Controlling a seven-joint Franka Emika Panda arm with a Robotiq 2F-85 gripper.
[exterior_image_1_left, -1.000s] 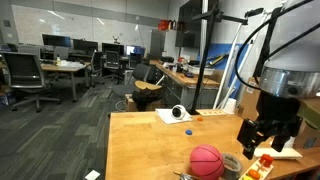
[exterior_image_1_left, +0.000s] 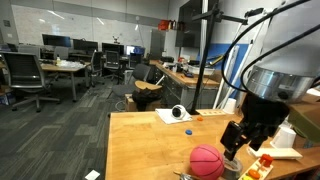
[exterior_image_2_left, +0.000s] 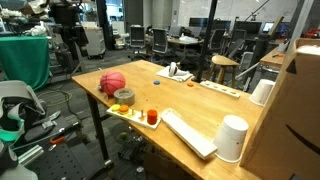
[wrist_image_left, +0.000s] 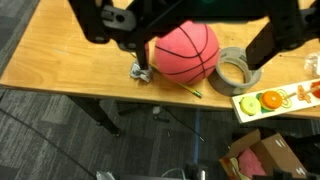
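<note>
A pink ball (wrist_image_left: 185, 50) sits near the table edge, with a grey tape roll (wrist_image_left: 233, 67) beside it and a small metal item (wrist_image_left: 141, 68) on its other side. From above, my gripper is open, its black fingers far apart on either side of the ball in the wrist view. In the first exterior view the gripper (exterior_image_1_left: 244, 148) hangs in the air to the right of the ball (exterior_image_1_left: 206, 162). The second exterior view has the gripper (exterior_image_2_left: 69, 50) at upper left, well above the ball (exterior_image_2_left: 113, 82).
A white strip with colored pegs (exterior_image_2_left: 137, 116) lies beside the tape roll. Farther along the table are a long white block (exterior_image_2_left: 188, 135) and a white cup (exterior_image_2_left: 231, 139). White headphones (exterior_image_2_left: 178, 70) rest at the back. The table's middle is mostly bare.
In the first exterior view, the arm and gripper have shifted left, closer to the ball. The objects on the table have not moved.
</note>
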